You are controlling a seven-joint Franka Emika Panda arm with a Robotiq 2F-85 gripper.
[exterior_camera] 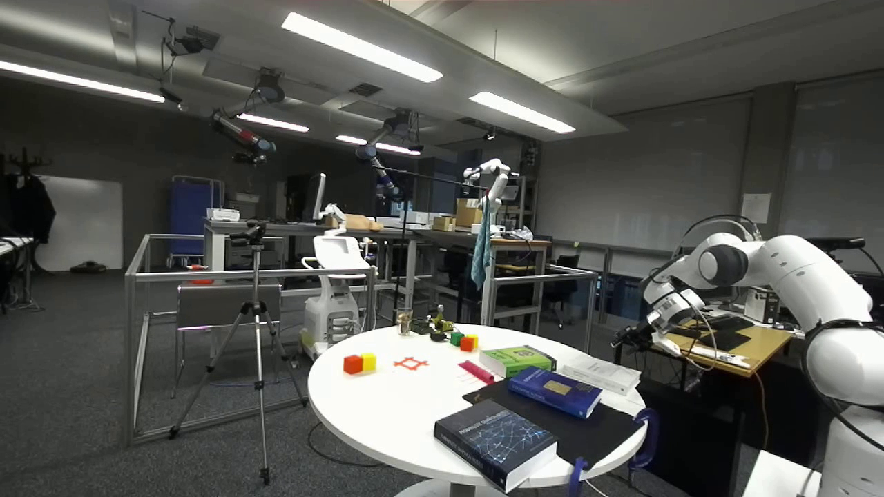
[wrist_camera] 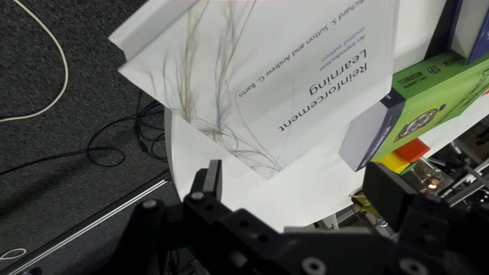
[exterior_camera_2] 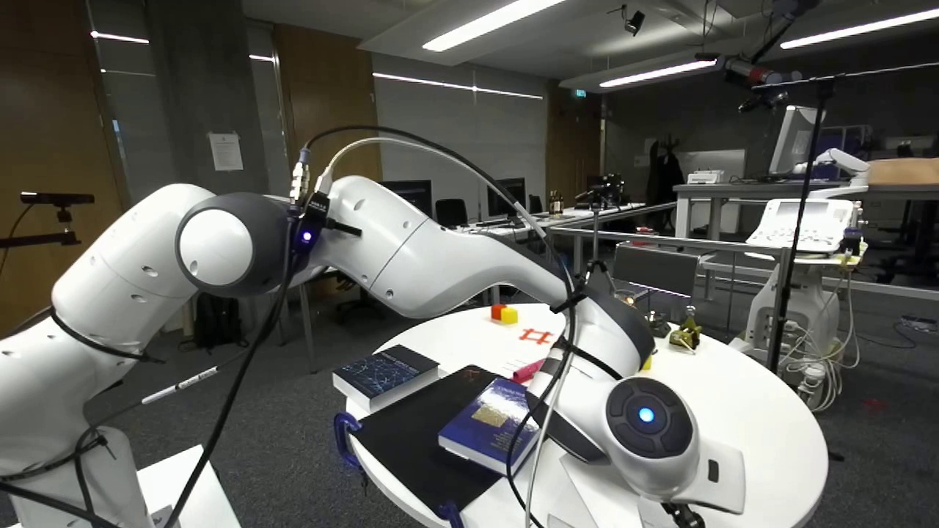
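Observation:
In the wrist view my gripper stands open, its two dark fingers far apart and nothing between them. Past the fingertips lies a white book (wrist_camera: 293, 82) titled Reinforcement Learning, near the table edge. A green book (wrist_camera: 431, 101) sits close beside it. From exterior view 1, the gripper (exterior_camera: 631, 338) hangs above the table's right side, past the white book (exterior_camera: 600, 373). A blue book (exterior_camera: 555, 391) rests on a black mat, and a dark book (exterior_camera: 497, 439) lies nearer the front. In exterior view 2 the arm covers the white book in part.
The round white table (exterior_camera: 389, 414) has clear space at its left and middle. Red and yellow blocks (exterior_camera: 360, 363), an orange hash-shaped piece (exterior_camera: 410, 363) and a pink marker (exterior_camera: 476, 372) lie on it. Blue clamps (exterior_camera: 650, 439) grip the edge by the black mat (exterior_camera: 609, 426).

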